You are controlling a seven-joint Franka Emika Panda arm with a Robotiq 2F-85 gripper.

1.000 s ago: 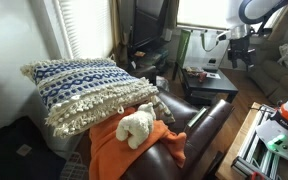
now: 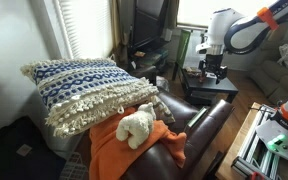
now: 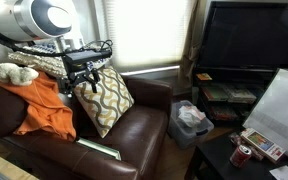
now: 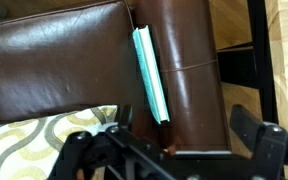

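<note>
A thin teal-and-white item (image 4: 151,70), perhaps a book seen edge-on, stands in the gap between the brown leather seat cushion (image 4: 59,60) and the armrest (image 4: 194,100). In the second exterior view, a pale green-white strip (image 3: 99,149) on the sofa appears to be the same item. My gripper is open and empty, with its fingers widely spaced near the bottom of the wrist view. It hangs above the sofa, apart from the item.
A patterned pillow (image 3: 104,100), an orange blanket (image 3: 46,108) and a white plush toy (image 2: 137,126) rest on the sofa. Beside it are a plastic bin (image 3: 189,125) and a dark table bearing a red can (image 3: 241,156).
In the first exterior view, my arm has swung left from the right side and come lower, with the gripper now tilted more downward. The sofa and the things on it have stayed put.
</note>
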